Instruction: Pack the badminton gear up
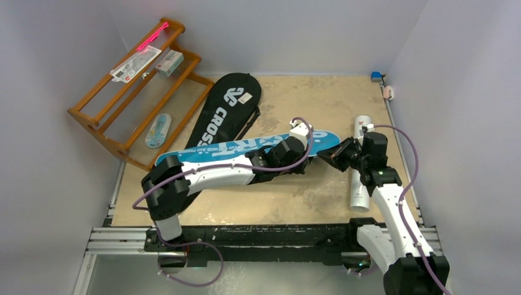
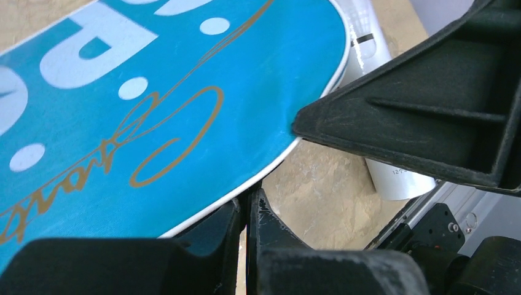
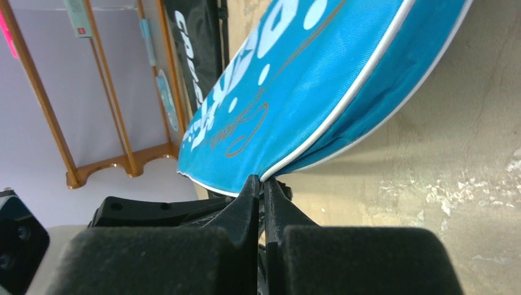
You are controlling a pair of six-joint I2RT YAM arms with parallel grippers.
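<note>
A blue racket cover (image 1: 227, 149) with white lettering and white piping lies lengthwise across the table, partly behind my left arm. At its rounded right end, my right gripper is shut on the piped edge, where two white seams meet at its fingertips. My left gripper is shut at the cover's near edge, a little left of the right one. Its tips go under the white piping, so whether anything thin is between them is hidden. A black racket cover (image 1: 231, 101) lies behind, partly under the blue one.
A white shuttlecock tube (image 1: 359, 195) lies beside my right arm. The wooden rack (image 1: 195, 78) at the left holds a small box (image 1: 169, 62) and a pale blue case (image 1: 158, 130). Bare table (image 1: 307, 98) shows at the back middle.
</note>
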